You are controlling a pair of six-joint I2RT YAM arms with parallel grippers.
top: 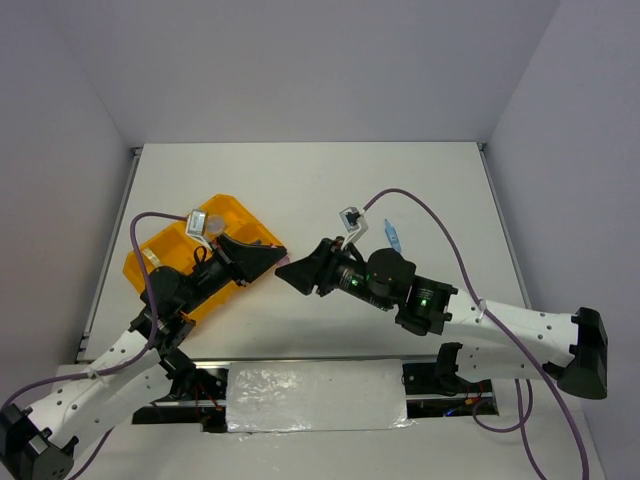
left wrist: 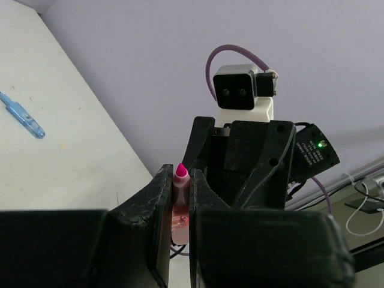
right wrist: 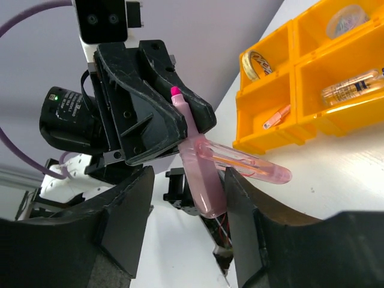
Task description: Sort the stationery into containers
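A translucent pink pen-like piece (right wrist: 204, 180) with a bright pink tip is pinched near its tip by my left gripper (top: 278, 252). A clear pink tube (right wrist: 255, 165) sticks out sideways from it in the right wrist view. My right gripper stands part open, its fingers on either side of the pink body's lower end; the left finger (right wrist: 137, 192) is clear of it, and whether the other touches I cannot tell. In the top view the two grippers nearly meet and mostly hide the piece. A blue pen (top: 392, 236) lies on the table.
Beneath the left arm, the orange divided tray (top: 240, 215) holds a tape roll (right wrist: 257, 65), a small pink piece (right wrist: 276, 116), a clear tube (right wrist: 353, 87) and a round clear case (right wrist: 347, 21). The table's back and right are mostly free.
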